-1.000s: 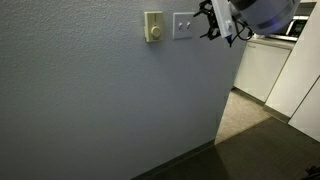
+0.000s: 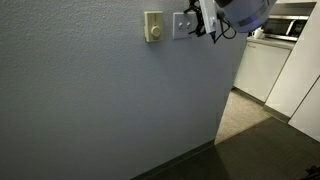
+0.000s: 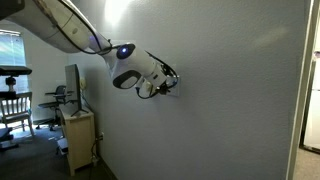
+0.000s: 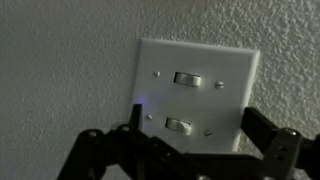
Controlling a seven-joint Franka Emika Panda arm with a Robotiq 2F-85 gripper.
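Note:
A white switch plate (image 4: 195, 90) with two toggle switches fills the middle of the wrist view. One toggle (image 4: 187, 79) sits above the other toggle (image 4: 178, 126) in that picture. My gripper is open in front of the plate, its dark fingers apart on either side with nothing between them. In exterior view 1 the switch plate (image 2: 183, 25) is on the grey wall, and the gripper (image 2: 197, 22) is at its right side. Whether a finger touches the plate cannot be told. Exterior view 2 shows the gripper (image 3: 168, 82) close to the wall, with the plate partly hidden behind it.
Left of the switch plate, a yellowish box with a round dial (image 2: 154, 27) is fixed to the wall (image 2: 90, 90). The wall ends at a corner on the right, with a white cabinet (image 2: 262, 68) beyond. Exterior view 2 shows a chair (image 3: 14, 101) far off.
Over the last second the gripper has moved left along the wall, from right of the switch plate to its right edge. The plate and dial box have stayed in place.

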